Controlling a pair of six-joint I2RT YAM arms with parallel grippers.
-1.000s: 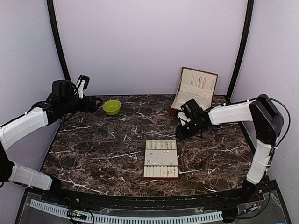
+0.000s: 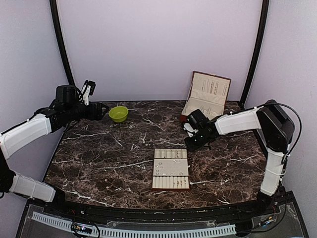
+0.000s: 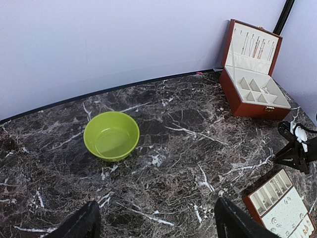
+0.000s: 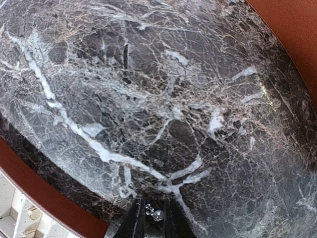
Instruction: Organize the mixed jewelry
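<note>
In the right wrist view my right gripper is low over the marble table, its narrow fingers part open. A tiny shiny silver piece of jewelry (image 4: 157, 215) shows in the gap between them; whether they touch it cannot be told. The flat jewelry tray (image 2: 171, 167), holding several rings and small pieces, lies just beside this gripper, toward the front. Behind stands the raised-lid jewelry box (image 3: 255, 110), with chains hanging inside its lid. My left gripper is wide open and empty, far left near the green bowl (image 3: 111, 136).
The green bowl looks empty. Bare marble table (image 2: 119, 153) spreads across the left and centre. In the right wrist view, the box's brown side (image 4: 292, 34) and the tray's brown edge (image 4: 54, 201) flank the right gripper.
My right arm has shifted slightly left and toward the front, nearer the tray's back right corner. The left arm, bowl, tray and box look unmoved.
</note>
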